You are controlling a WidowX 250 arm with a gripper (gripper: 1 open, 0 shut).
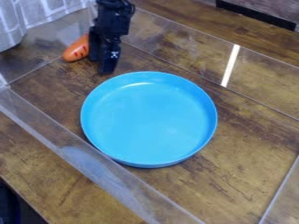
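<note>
My dark gripper (pixel 103 54) is low at the back left of the camera view, behind the blue plate, just right of an orange carrot-like object (pixel 76 48). Its fingers point down near the wooden surface; they are too dark to show clearly how far apart they stand, but the orange object lies outside them. A round, empty blue plate (pixel 149 118) sits in the middle.
Bare wooden surface (pixel 246 149) lies to the right of the plate and in front of it. A clear plastic edge runs along the left. A pale object (pixel 17 17) fills the top left corner, and a dark edge crosses the top right.
</note>
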